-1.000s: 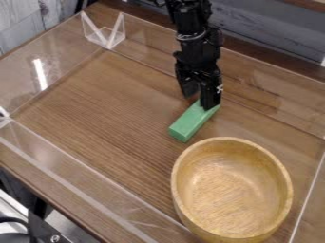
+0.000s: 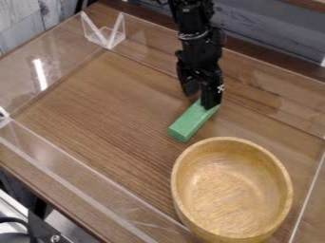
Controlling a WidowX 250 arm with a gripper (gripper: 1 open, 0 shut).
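Observation:
A green rectangular object (image 2: 192,121) lies diagonally on the wooden table in the middle right. My black gripper (image 2: 200,93) reaches down from the top centre to its upper end, close over it. Its fingers are dark and stand apart, and whether they touch the green object cannot be told.
A large tan bowl (image 2: 231,227) fills the lower right. A clear V-shaped plastic piece (image 2: 105,30) stands at the upper left. Dark cables show at the lower left edge. The left and middle of the table (image 2: 89,123) are clear.

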